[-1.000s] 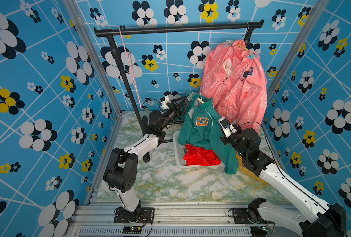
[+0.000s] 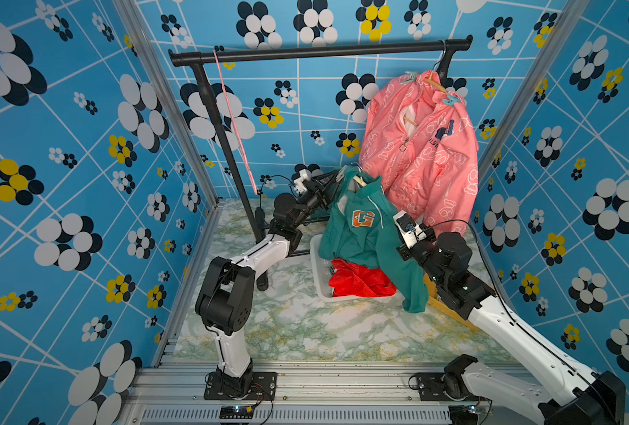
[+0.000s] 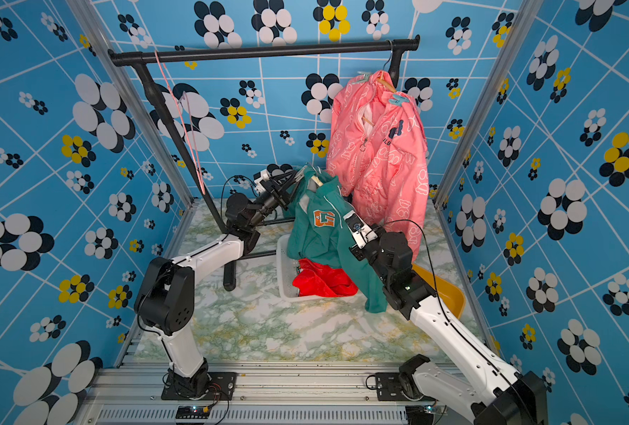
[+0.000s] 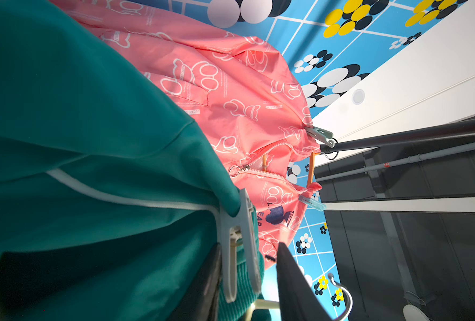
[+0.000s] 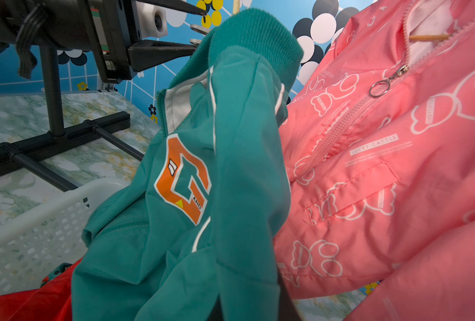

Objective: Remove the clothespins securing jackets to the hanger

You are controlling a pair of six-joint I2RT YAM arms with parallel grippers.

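In the left wrist view, a pale grey-green clothespin (image 4: 239, 246) is clipped on the collar of the green jacket (image 4: 114, 160). My left gripper stands part open around its handles, with a gap showing on the right side. In the top left view, this gripper (image 2: 338, 177) is at the jacket's upper left. My right gripper (image 2: 401, 244) is shut on the green jacket (image 2: 360, 237), whose cloth bunches between its fingers. The pink jacket (image 2: 420, 148) hangs on a wooden hanger (image 2: 433, 83), with clothespins (image 4: 321, 134) at its shoulders.
A black rack bar (image 2: 314, 53) crosses the back. Below the green jacket is a white basket (image 2: 321, 283) with red cloth (image 2: 360, 278). A yellow container (image 3: 447, 294) lies behind the right arm. A pink strip (image 2: 233, 120) hangs at left. The front table is clear.
My left gripper has moved slightly right, toward the green jacket's collar. My right arm has barely moved, and the jackets hang much as before.
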